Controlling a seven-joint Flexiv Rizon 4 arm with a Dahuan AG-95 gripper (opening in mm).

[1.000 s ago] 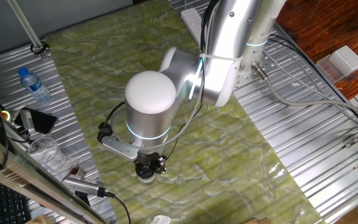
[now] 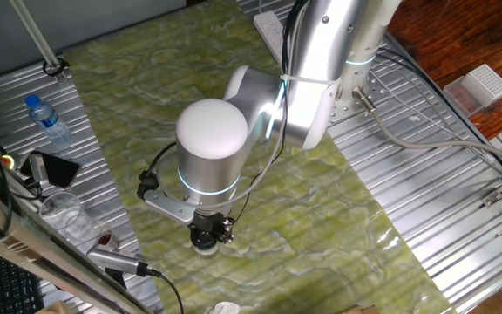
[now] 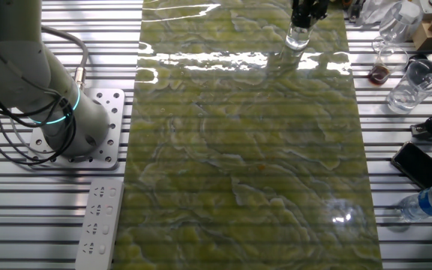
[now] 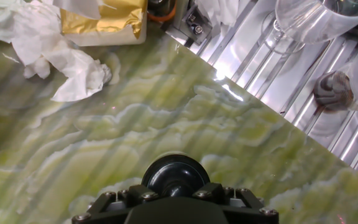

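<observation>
Pointing down over the green marbled mat, my gripper has its fingers against both sides of a round black cap (image 4: 175,174) in the wrist view. Exterior view 2 shows a small clear glass jar (image 3: 298,38) directly beneath the dark gripper (image 3: 307,13) at the mat's far end. The gripper looks shut on this jar by its cap. Whether the jar's base touches the mat, I cannot tell. From exterior view 1, the gripper (image 2: 207,239) is mostly hidden under the arm's end.
White crumpled tissue (image 4: 79,71) and a gold-wrapped block (image 4: 104,22) lie ahead in the wrist view. Clear glasses (image 3: 416,86), a phone (image 3: 424,166) and a water bottle (image 3: 427,202) line one side. A power strip (image 3: 100,225) lies near the base. Most of the mat (image 3: 238,157) is clear.
The arm's end has shifted very slightly to the right in exterior view 1. Otherwise nothing visibly differs.
</observation>
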